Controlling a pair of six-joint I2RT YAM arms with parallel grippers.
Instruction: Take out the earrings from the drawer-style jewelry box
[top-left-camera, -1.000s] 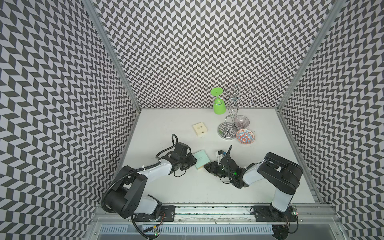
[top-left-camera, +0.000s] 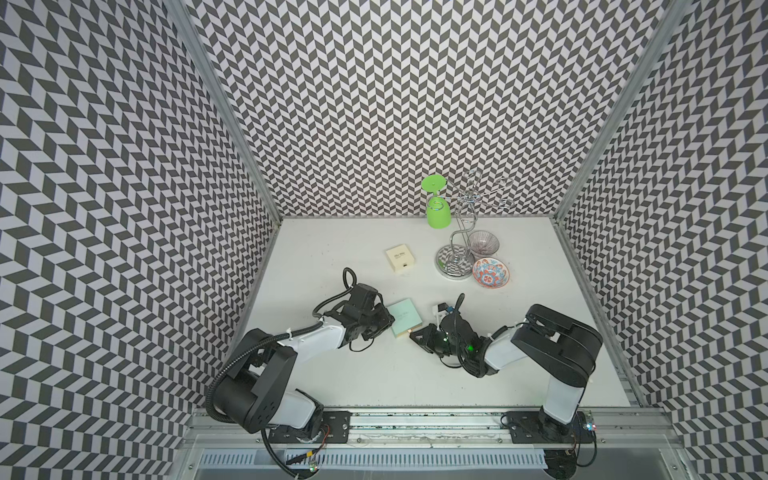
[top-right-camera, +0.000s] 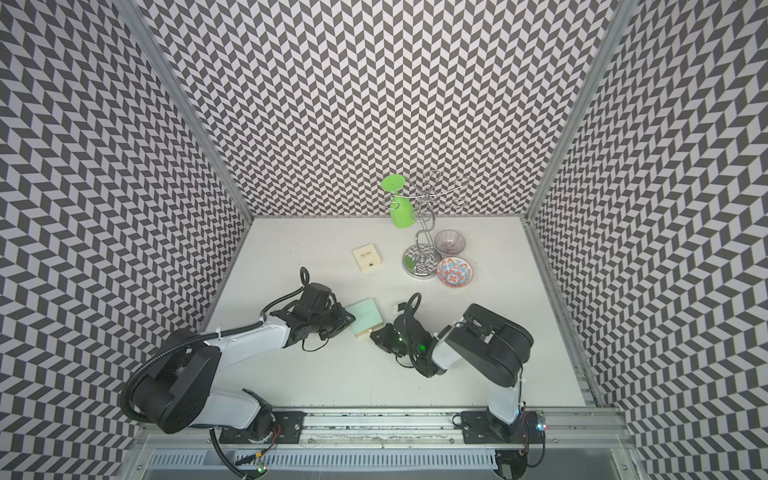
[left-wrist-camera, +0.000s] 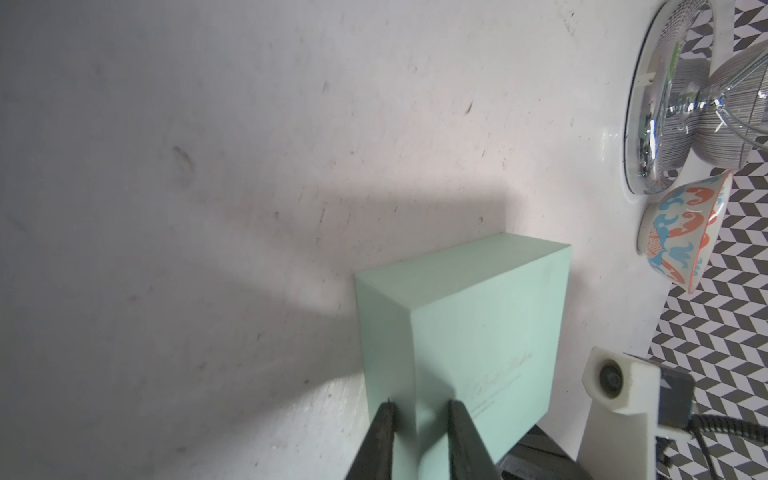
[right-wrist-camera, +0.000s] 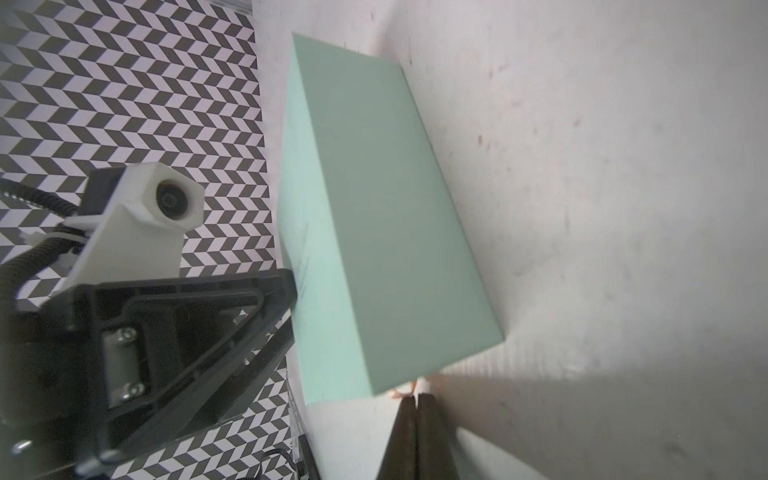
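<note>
The mint-green jewelry box (left-wrist-camera: 480, 336) stands on the table between my arms, its drawer shut. My left gripper has its fingers on either side of a corner of the box, shut on it. In the right wrist view, a small orange pull tab (right-wrist-camera: 404, 390) pokes out past the box's end. Right at that tab is my right gripper, its fingers together with nothing between them; the tab lies outside, just past their tips. No earrings are visible.
A cream box (top-left-camera: 400, 257) sits behind the mint one. Toward the back right stand a chrome rack (top-left-camera: 454, 262) with a green cup (top-left-camera: 437, 213), a patterned bowl (top-left-camera: 491, 273) and a clear bowl (top-left-camera: 483, 243). The front of the table is clear.
The box looks slightly shifted. My right gripper closed just short of the orange pull tab and missed it.
</note>
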